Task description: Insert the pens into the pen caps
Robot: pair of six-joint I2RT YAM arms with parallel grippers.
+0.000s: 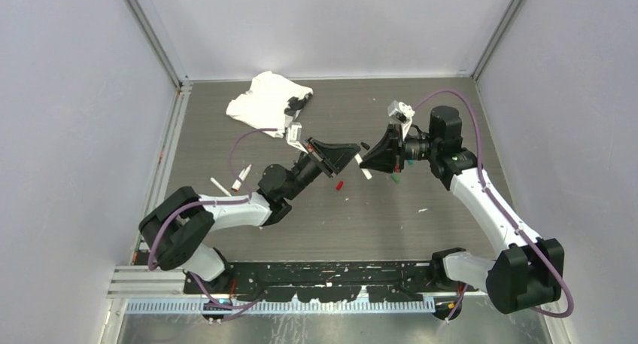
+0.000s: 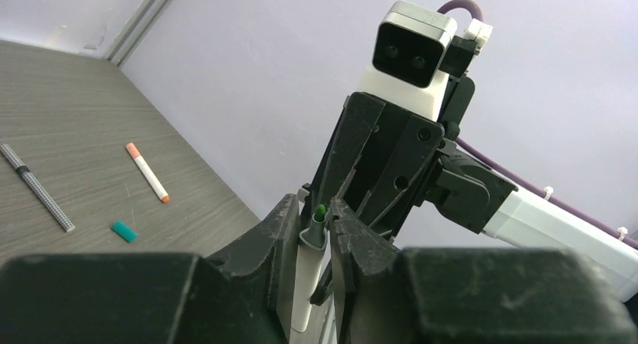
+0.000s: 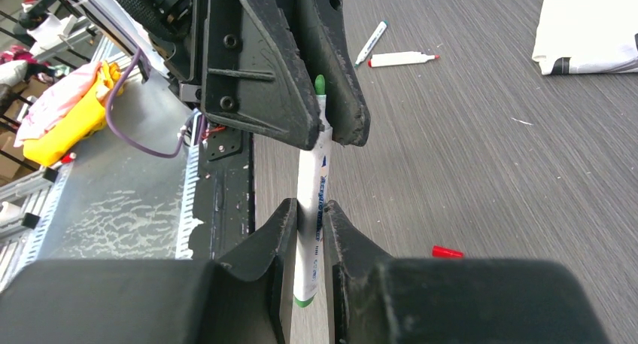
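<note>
A white pen with a bare green tip [image 3: 320,85] stands nearly upright in the right wrist view, its body [image 3: 311,182] held by my right gripper. At its upper end the fingers of my left gripper close around the tip end. From the left wrist view the green nib [image 2: 320,213] shows between the left fingertips, with the right gripper behind. Loose caps lie on the table: a red one [image 1: 339,185], a green one [image 1: 395,178] and a dark one [image 1: 366,145].
White pens [image 1: 241,178] lie at the left of the table. A white cloth [image 1: 263,103] is at the back left. In the left wrist view are a teal cap [image 2: 124,231], an orange-ended white pen [image 2: 148,173] and a patterned stick [image 2: 41,191]. The front middle is mostly clear.
</note>
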